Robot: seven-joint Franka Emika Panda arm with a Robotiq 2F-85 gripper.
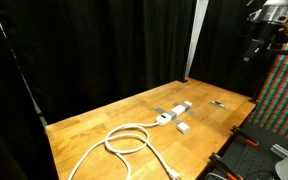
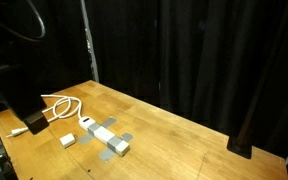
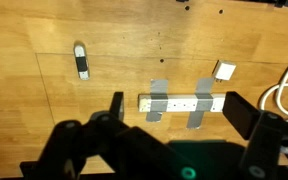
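A white power strip (image 3: 180,103) lies taped flat to the wooden table with grey tape (image 3: 158,99). Its white cord (image 1: 134,133) loops across the tabletop and ends in a plug. Beside the strip sits a small white block (image 3: 224,70), perhaps an adapter; it shows too in exterior view 2 as a white cube (image 2: 68,140). A short black-and-white stick-like item (image 3: 81,62) lies apart from them. High above the table is my gripper, open, its dark fingers wide apart with nothing held between them.
Black curtains (image 1: 104,50) hang behind the table. Much of the wooden tabletop (image 2: 184,140) is bare. A dark stand (image 2: 240,146) is at the table's far edge in exterior view 2. A colour-patterned panel (image 1: 282,95) stands at the right in exterior view 1.
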